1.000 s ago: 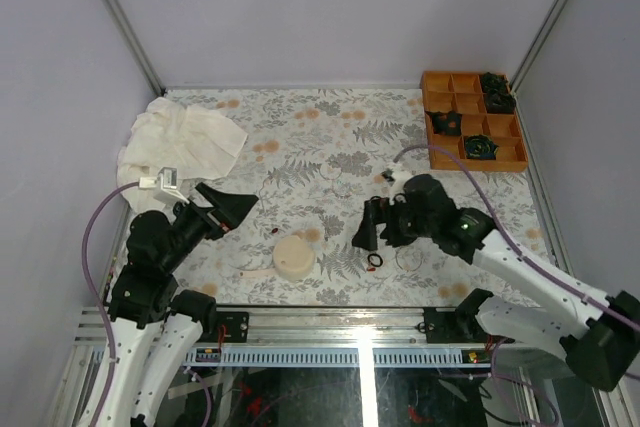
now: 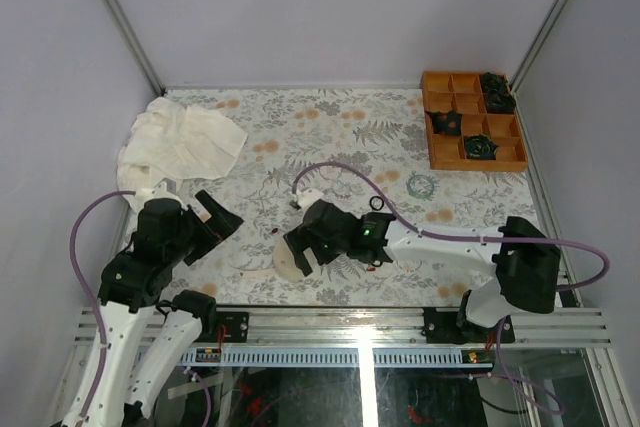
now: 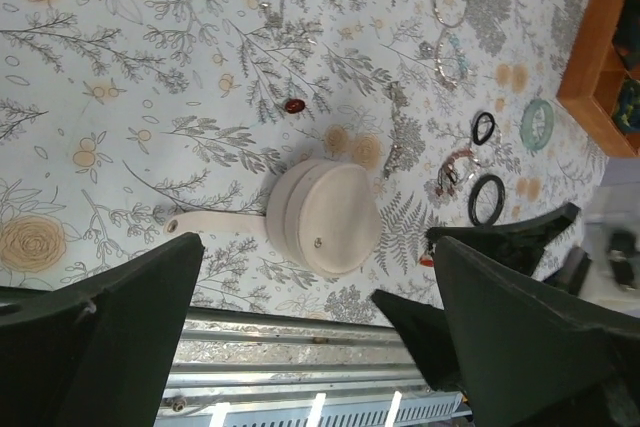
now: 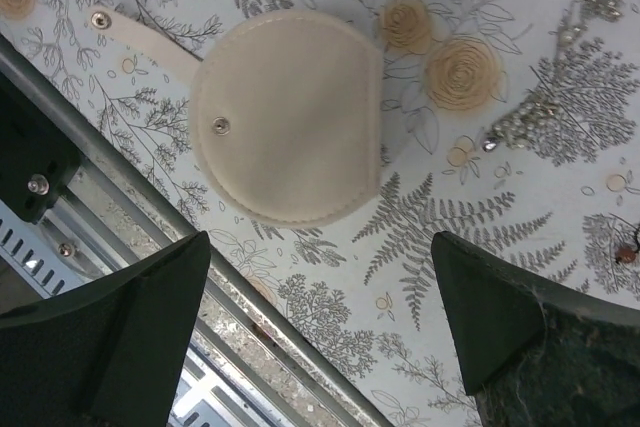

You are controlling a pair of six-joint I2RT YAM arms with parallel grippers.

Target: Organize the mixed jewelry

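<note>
A round cream pouch (image 2: 286,260) with a strap and snap lies near the table's front edge; the right wrist view shows the pouch (image 4: 290,117) flat. My right gripper (image 2: 315,259) is open over its right side, nothing between its fingers. My left gripper (image 2: 226,231) stands open and empty, up and left of the pouch. In the left wrist view, loose jewelry lies right of the pouch: a silver chain (image 3: 396,132), black rings (image 3: 487,200), a green bangle (image 3: 537,125) and a beaded bracelet (image 3: 450,57). A small red piece (image 3: 293,106) lies above the pouch.
A wooden compartment tray (image 2: 435,152) stands at the back right, dark green items in some compartments and others empty. White cloth (image 2: 180,142) is bunched at the back left. Metal rails (image 2: 320,322) border the front. The table's back middle is clear.
My right gripper has swept left from near the black ring to the pouch, now partly covering it. The left arm has shifted slightly. The pouch appears unmoved.
</note>
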